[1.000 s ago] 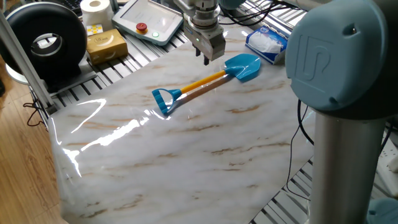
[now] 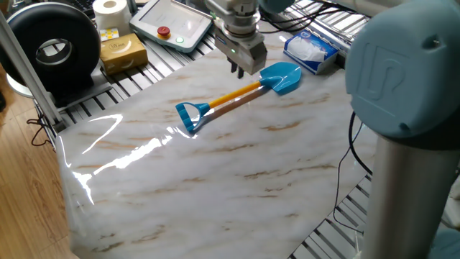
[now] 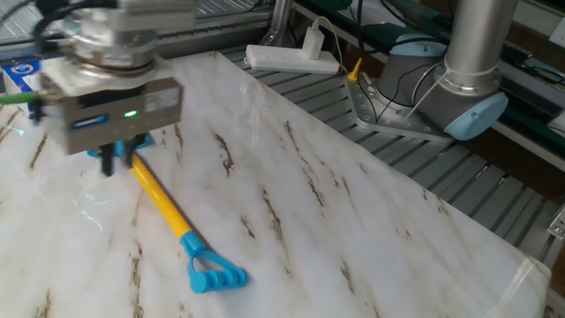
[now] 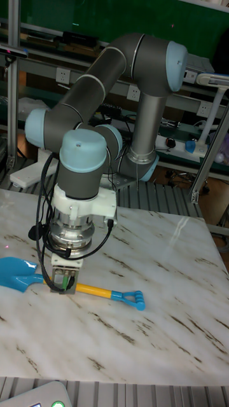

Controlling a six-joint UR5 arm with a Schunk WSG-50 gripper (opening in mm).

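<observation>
A toy shovel with a blue blade (image 2: 281,77), a yellow shaft (image 2: 234,95) and a blue D-shaped handle (image 2: 191,116) lies on the marble-patterned table. My gripper (image 2: 237,71) hangs above the table, close to the shaft near the blade. In exterior view 2 the two dark fingers (image 3: 107,162) of the gripper (image 3: 120,160) stand a little apart, the gap between them narrow and empty. Behind them the gripper hides most of the blade. In exterior view 3 the gripper body (image 4: 62,283) covers part of the shaft (image 4: 93,290), and its fingertips are hidden.
A blue-and-white tissue pack (image 2: 310,52) lies beyond the blade. Along the table's back edge are a teach pendant (image 2: 171,23), a yellow box (image 2: 123,54) and a black ring-shaped object (image 2: 60,54). The marble sheet (image 2: 215,194) is clear on the handle's near side.
Over the last second my gripper shifted slightly right and a little lower in exterior view 1. The large arm joint also moved slightly right. The shovel lies unmoved.
</observation>
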